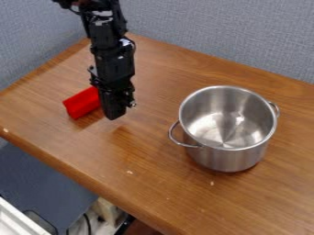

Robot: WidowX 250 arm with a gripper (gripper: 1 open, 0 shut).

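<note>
A red block (81, 103) lies on the wooden table at the left, partly behind my gripper. My black gripper (116, 107) points down just to its right, low over the table; whether its fingers are open or shut, and whether they touch the red object, I cannot tell. A large steel pot (225, 128) with two side handles stands on the right, empty inside.
The wooden table (147, 193) is clear in front and behind. Its left edge runs diagonally near the lower left, with a dark floor and cables beyond. Grey padded walls border the back.
</note>
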